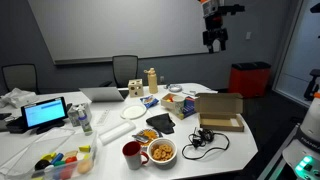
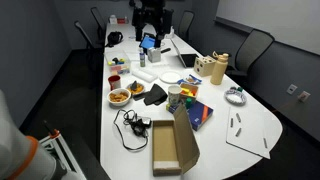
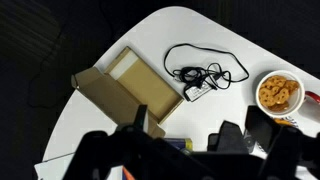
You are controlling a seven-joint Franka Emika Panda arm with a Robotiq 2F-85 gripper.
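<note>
High above the table in exterior view 1, my gripper (image 1: 215, 42) points down, open and well clear of everything. Along the bottom of the wrist view its dark fingers (image 3: 262, 128) stand apart, with nothing held between them. Under it on the white table lie an open cardboard box (image 3: 146, 82) and a black cable (image 3: 208, 73) in a loose tangle. A white bowl of orange-brown snacks (image 3: 278, 92) sits to the left of the cable. Part of a black cloth (image 3: 230, 138) shows behind the fingers; exterior view 2 shows the cloth (image 2: 155, 95) whole.
A red mug (image 1: 132, 154) stands beside the bowl. A clear bin (image 1: 70, 163), a lit tablet (image 1: 44, 115), a bottle (image 1: 84, 120) and a laptop (image 1: 102, 95) occupy the left side. A plate (image 2: 235, 97) lies near the far edge. Table with a cable, a mug and a tray of items surrounds the box.
</note>
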